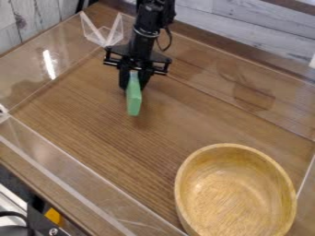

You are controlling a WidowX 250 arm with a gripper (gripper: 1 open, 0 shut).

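Note:
My black gripper [136, 72] hangs down from the top centre of the camera view, low over the wooden table. A long green object [134, 98] sits upright or slightly tilted at its fingertips, reaching toward the front of the table. The gripper appears shut on the green object's far end, though the fingers are small and dark.
A large tan bowl [235, 189] occupies the front right of the wooden table. Clear plastic edges line the left side, with a white plank wall behind. The middle and back right of the table are clear.

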